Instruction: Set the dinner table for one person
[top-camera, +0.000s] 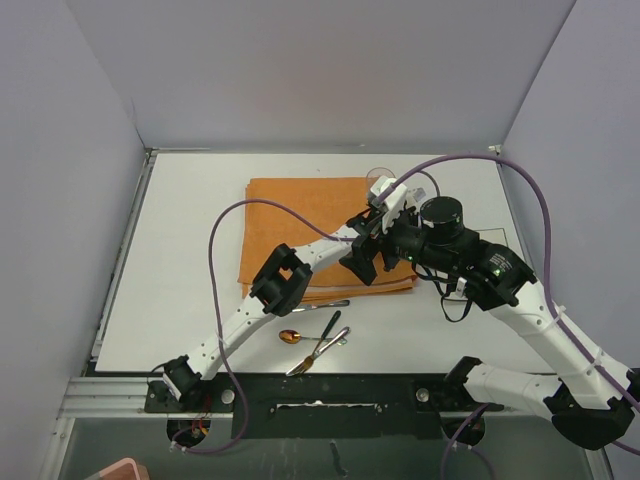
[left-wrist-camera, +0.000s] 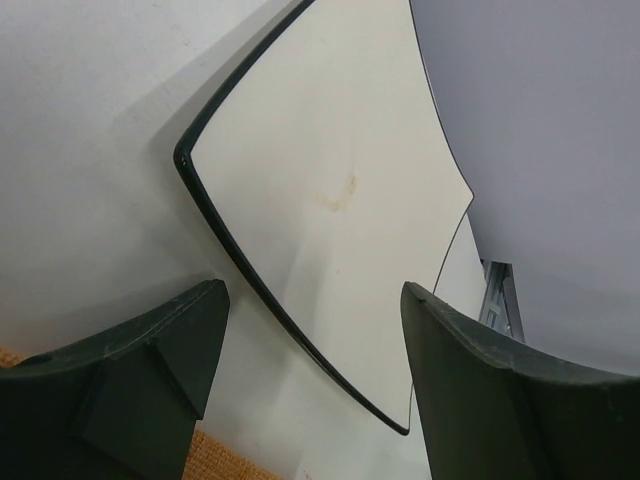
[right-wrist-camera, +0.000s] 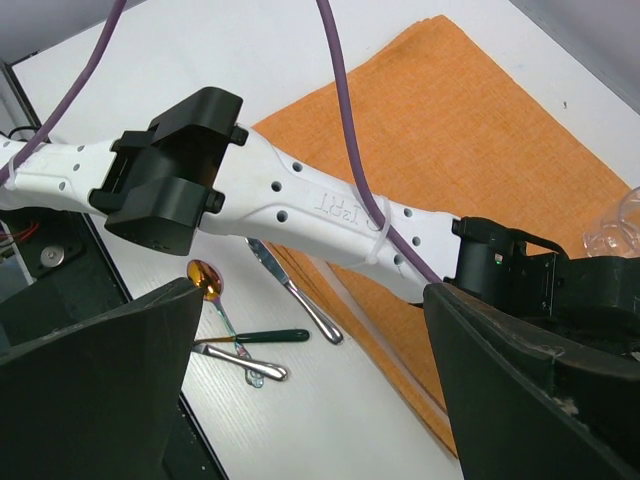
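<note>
A white square plate with a dark rim (left-wrist-camera: 330, 170) fills much of the left wrist view, beyond my open left gripper. In the top view the arms hide most of this plate (top-camera: 494, 237). My right gripper is open, over the left arm, nothing held between its fingers. An orange cloth (top-camera: 290, 220) covers the middle of the table. Near its front edge lie a knife (right-wrist-camera: 300, 295), a gold-bowled spoon (right-wrist-camera: 205, 277), a green-handled utensil (right-wrist-camera: 275, 336) and a silver-handled fork (top-camera: 303, 368); the last three overlap. A clear glass (right-wrist-camera: 615, 230) stands by the cloth's far right corner.
The two arms cross closely above the cloth, the right forearm (top-camera: 570, 340) reaching over from the right. A purple cable (top-camera: 212, 270) loops over the left arm. The table's left side (top-camera: 170, 250) is bare. Walls close the sides and back.
</note>
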